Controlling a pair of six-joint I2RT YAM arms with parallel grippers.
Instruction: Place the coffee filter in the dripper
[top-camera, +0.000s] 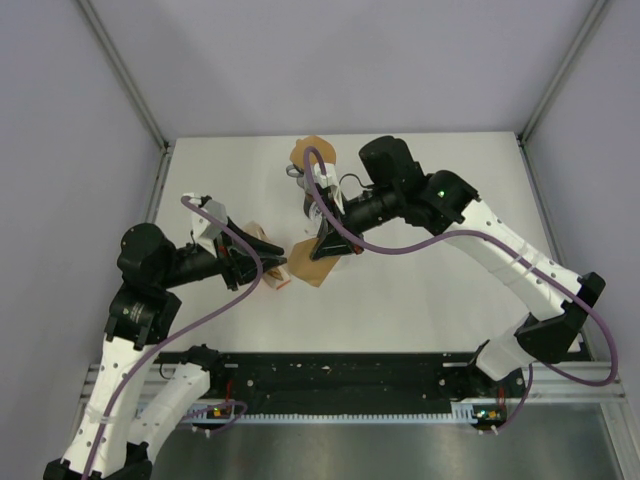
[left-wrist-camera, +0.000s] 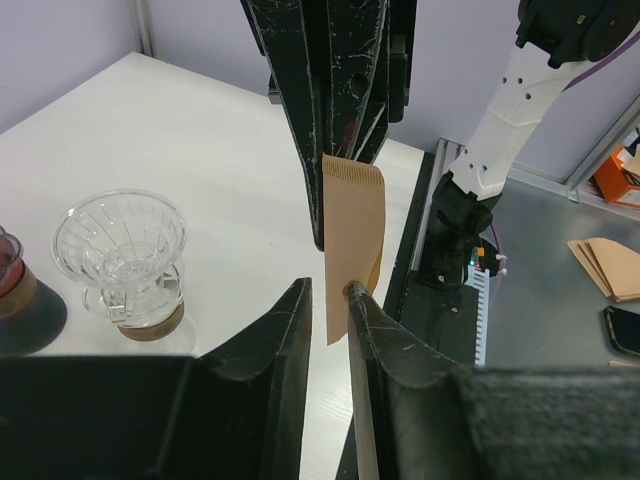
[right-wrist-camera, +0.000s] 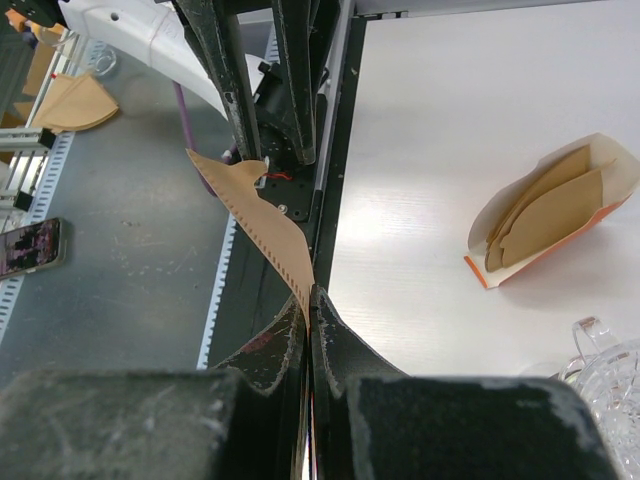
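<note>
A brown paper coffee filter (top-camera: 314, 262) is pinched in my right gripper, shut on it. Its crimped edge and upright flap (left-wrist-camera: 350, 230) face my left gripper, which stands part open just beside the filter in the left wrist view; whether a finger touches it I cannot tell. The clear ribbed dripper sits on a brown-banded base on the white table, also partly seen at the lower right of the right wrist view (right-wrist-camera: 610, 400).
A packet of spare filters (right-wrist-camera: 550, 210) lies on the white table (right-wrist-camera: 430, 100). A dark carafe (left-wrist-camera: 25, 310) stands left of the dripper. A phone (right-wrist-camera: 30, 250) and loose papers lie on the grey surface beyond the table edge.
</note>
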